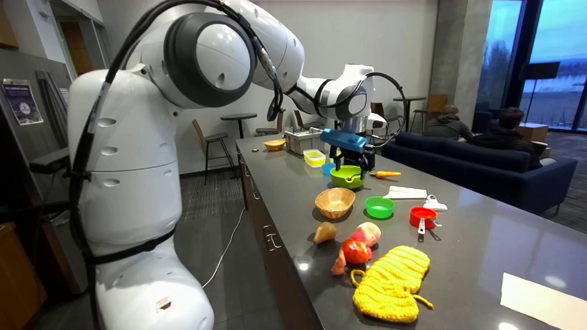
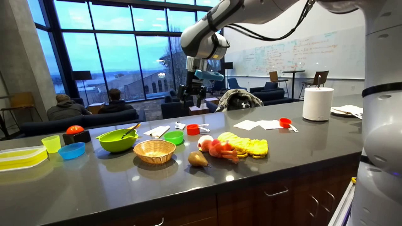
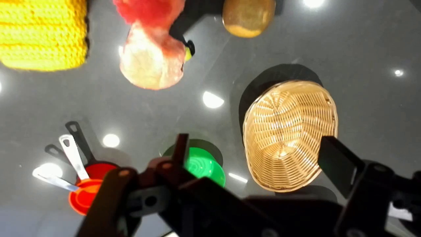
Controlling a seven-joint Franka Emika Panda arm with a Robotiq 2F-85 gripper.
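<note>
My gripper [image 1: 350, 166] hangs above the counter, pointing down, its fingers spread and nothing between them. In the wrist view, a wicker basket [image 3: 290, 130] lies empty below, close to the right finger [image 3: 339, 166]. Beside the left finger shows a small green bowl [image 3: 203, 164], partly covered by it. A brown pear [image 2: 198, 158] rests on the counter in front of the basket. Near it lies a pink and red plush toy [image 2: 217, 147], with a yellow knitted piece [image 1: 393, 283] alongside. Red measuring cups [image 1: 422, 216] sit beyond the green bowl.
A lime mixing bowl [image 2: 118, 142] with a dark utensil stands beside the basket. Past it are a blue bowl [image 2: 72, 150], a yellow cup [image 2: 52, 143] and a red button [image 2: 75, 130]. A carrot [image 1: 386, 174] lies behind the lime bowl. The counter's near strip is mostly clear.
</note>
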